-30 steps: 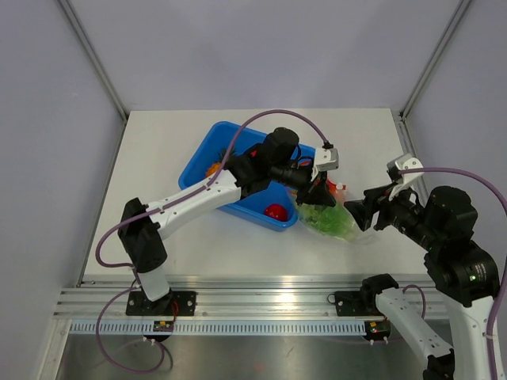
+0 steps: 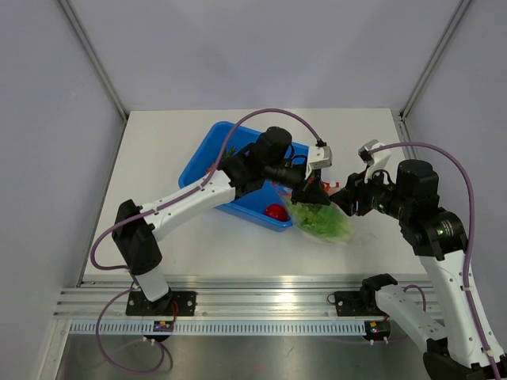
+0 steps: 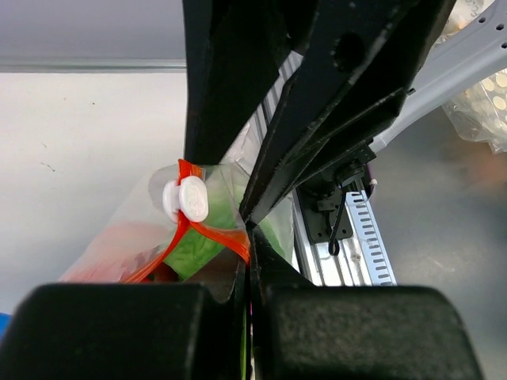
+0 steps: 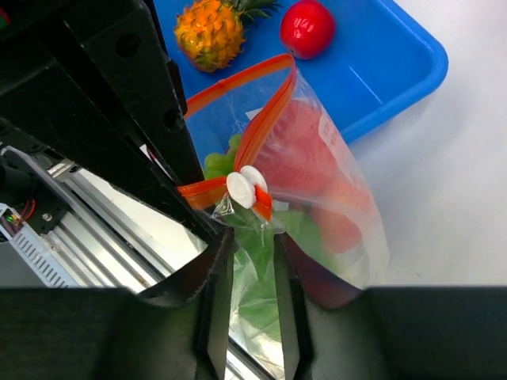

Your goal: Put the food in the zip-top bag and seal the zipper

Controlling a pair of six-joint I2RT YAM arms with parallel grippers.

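The zip bag point(image 2: 321, 223) with green and red food inside lies at the right of the blue bin, its orange zipper point(image 4: 261, 127) with a white slider point(image 4: 242, 185) on top. My left gripper is shut at the orange zipper edge; whether film is pinched between its fingers is hard to tell. My right gripper is part open just below the slider, its fingertips at the bag; in the left wrist view it stands over the slider's right.
The blue bin point(image 2: 238, 214) holds a red tomato point(image 4: 307, 28) and a pineapple point(image 4: 209, 36). The table point(image 2: 158, 158) is clear at left. A metal rail runs along the front edge.
My right gripper has moved left to the bag's zipper, close against my left gripper. The left arm has shifted only slightly.
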